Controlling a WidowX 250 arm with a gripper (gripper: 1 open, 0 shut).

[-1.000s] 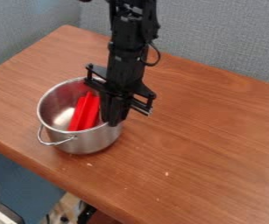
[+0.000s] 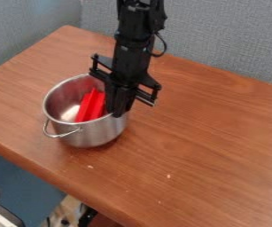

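A steel pot with a wire handle stands near the left front edge of the wooden table. Inside it lies a red object, partly hidden by the rim and gripper. My black gripper reaches down from above to the right side of the pot, its fingertips at or over the rim. It looks shut; whether it touches the pot is hard to tell.
The table is clear to the right and behind the pot. A grey padded wall runs along the back. Below the left edge are blue floor and some cables.
My gripper has moved slightly up in the view, away from the front, and the pot has shifted slightly the same way and to the right.
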